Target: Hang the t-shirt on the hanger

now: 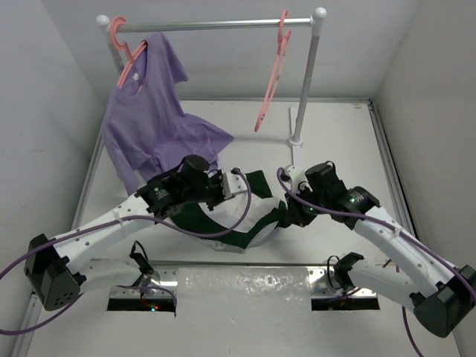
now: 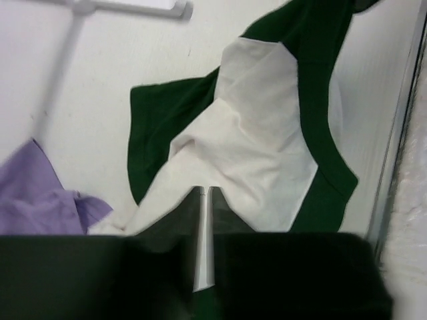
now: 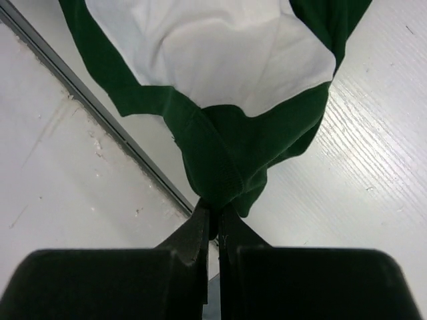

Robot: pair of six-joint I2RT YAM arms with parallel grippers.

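The white t-shirt with dark green sleeves and trim [image 1: 256,212] lies crumpled on the table between my arms. My right gripper is shut on a gathered green end of it, at the shirt's right side. Over the middle of the shirt hovers my left gripper, open only by a narrow gap with white cloth visible beyond. The arm hides part of the shirt in the top view. An empty pink hanger [image 1: 274,74] hangs from the rail at the right.
A purple t-shirt [image 1: 152,119] on another pink hanger [image 1: 132,63] fills the left of the rack, its lower part close behind my left arm. The rack's rail [image 1: 216,25] spans the back, with a post [image 1: 306,89] at right. Table behind the right arm is clear.
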